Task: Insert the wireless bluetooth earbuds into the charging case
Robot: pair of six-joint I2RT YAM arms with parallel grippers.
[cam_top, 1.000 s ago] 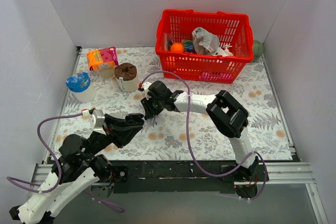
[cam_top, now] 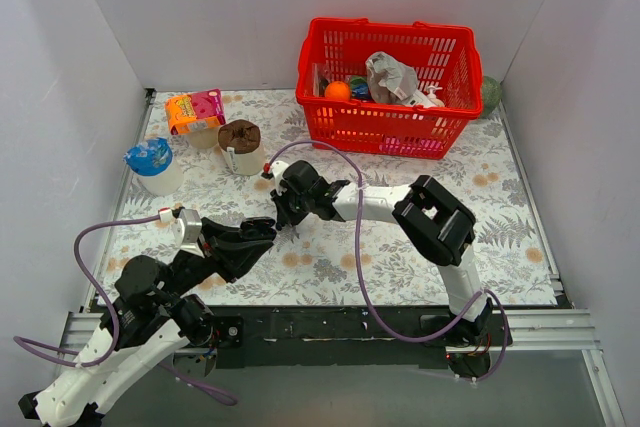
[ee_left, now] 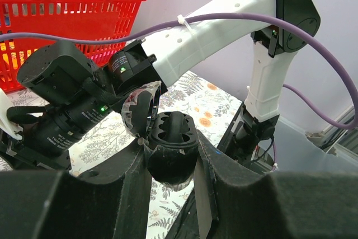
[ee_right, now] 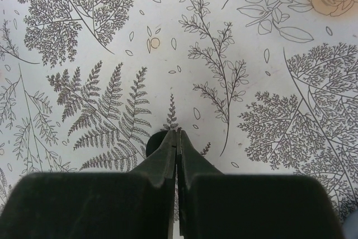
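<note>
My left gripper is shut on the black charging case, held above the table with its lid raised. Dark hollows show inside the case; whether an earbud sits in one, I cannot tell. The top view also has the case, just left of my right gripper. In the right wrist view that gripper is shut, its fingertips together, with nothing visible between them. A small rounded black thing, perhaps an earbud, shows just left of the tips, partly hidden by the fingers.
A red basket of goods stands at the back. On the back left are a snack packet, a brown-topped tub and a blue-topped tub. Purple cables loop around both arms. The table's right side is clear.
The right arm has shifted very slightly, its gripper a little lower in the top view. My left gripper and the case look nearly still.
</note>
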